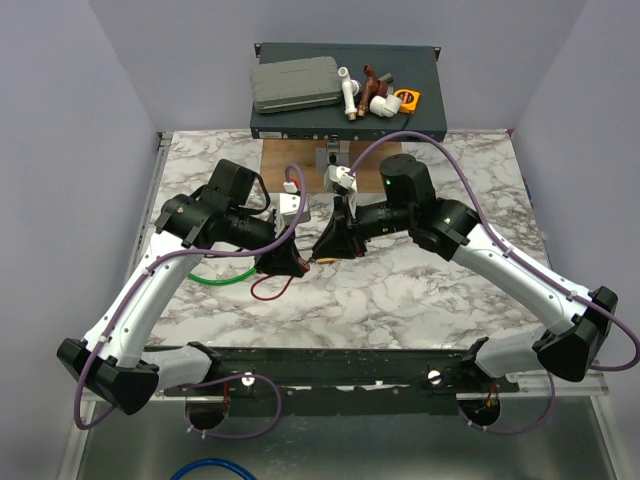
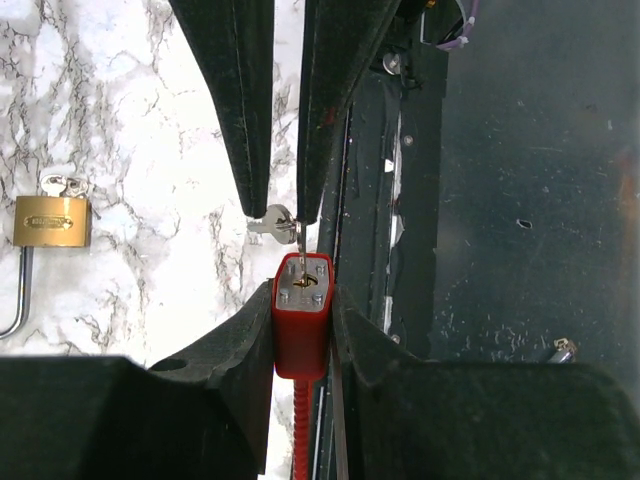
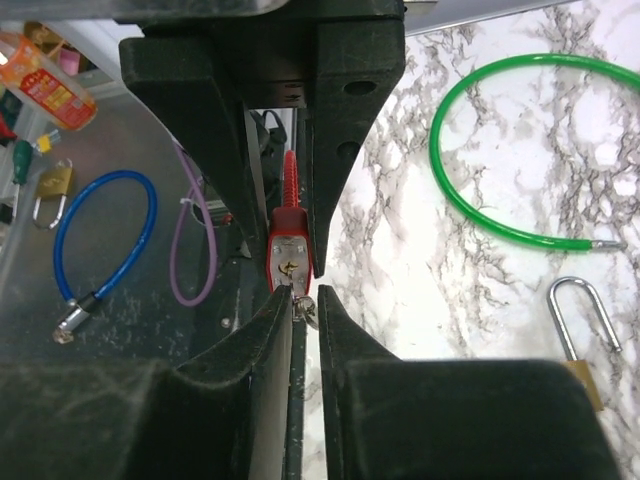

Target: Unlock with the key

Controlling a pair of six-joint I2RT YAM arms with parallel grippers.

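A red lock (image 2: 300, 340) with a steel keyhole face is gripped by my left gripper, shut on it over the middle of the table. A key (image 2: 270, 224) stands at its keyhole, a thin shank reaching into the face. My right gripper is at the key with its fingertips close round it, pointing at the lock; whether they press on the key I cannot tell. A brass padlock (image 2: 52, 222) lies on the marble table.
A green hose (image 3: 450, 150) lies on the table (image 1: 440, 300). A dark shelf (image 1: 290, 130) holding a case and fittings stands at the back. The table's right side is clear.
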